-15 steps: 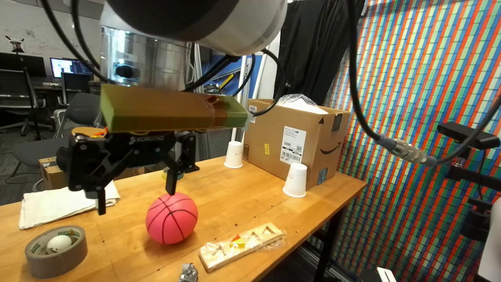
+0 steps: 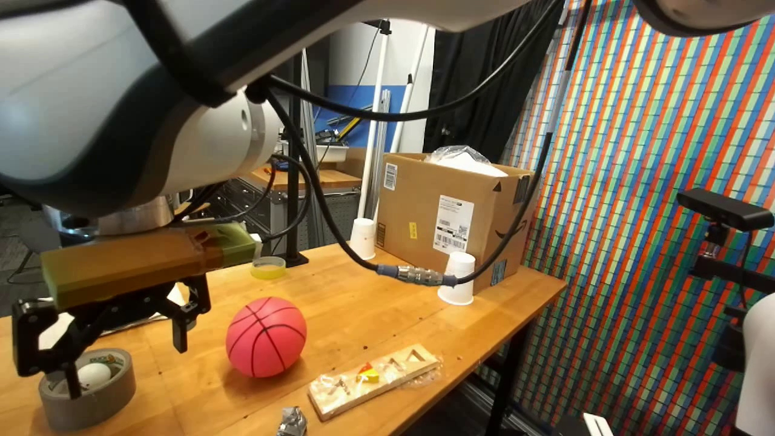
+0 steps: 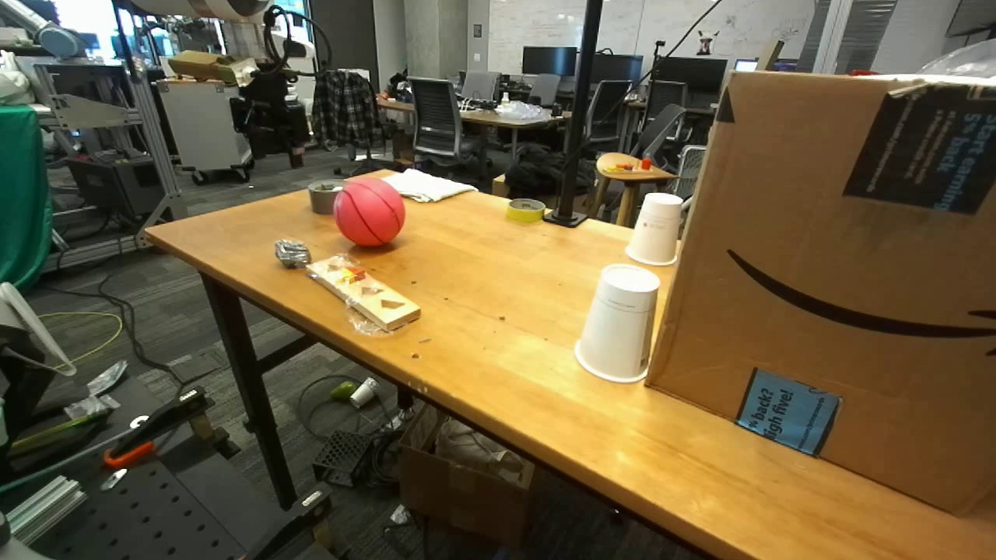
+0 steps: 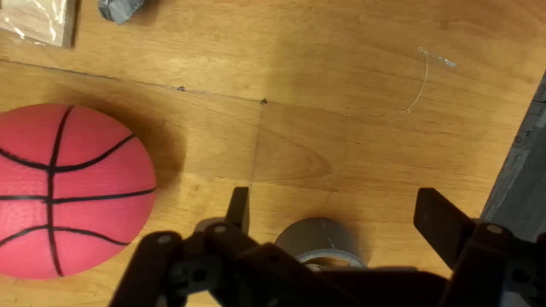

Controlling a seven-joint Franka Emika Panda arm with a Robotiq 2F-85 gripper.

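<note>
My gripper is open, its two fingers wide apart with nothing between them. In the wrist view, a grey tape roll (image 4: 320, 238) shows beyond the gap between the fingers, partly hidden by the gripper body. A white ball (image 2: 94, 375) sits inside the ring of that roll in exterior view 1; one finger stands in front of it there. Exterior view 2 shows the gripper (image 3: 271, 154) raised above the far left end of the table. A pink basketball (image 2: 266, 337) rests on the table beside the tape roll.
A wooden puzzle board (image 2: 374, 381) and crumpled foil (image 2: 292, 421) lie near the table's edge. Two white cups (image 3: 621, 322) stand by a cardboard box (image 3: 840, 215). There is a yellow tape roll (image 3: 525, 210) and a white cloth (image 3: 427, 185) at the back.
In exterior view 1, my gripper has moved left and lower, from near the basketball to over the grey tape roll. The table objects have stayed put.
</note>
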